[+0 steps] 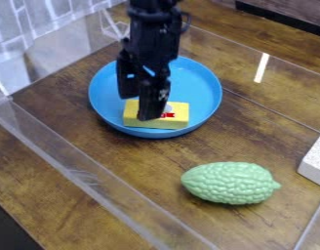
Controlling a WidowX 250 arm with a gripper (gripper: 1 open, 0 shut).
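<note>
A blue bowl (202, 93) holds a yellow butter box (170, 118) with a red label, partly hidden by the black gripper (144, 96). The gripper hangs open low over the bowl, its fingertips around the upper part of the box; contact cannot be made out. A green bumpy melon (230, 183) lies on the wooden table to the lower right of the bowl.
A white block (315, 156) sits at the right edge. Clear plastic strips run along the left of the table (85, 205). Bare wood surrounds the bowl on the right and lower left.
</note>
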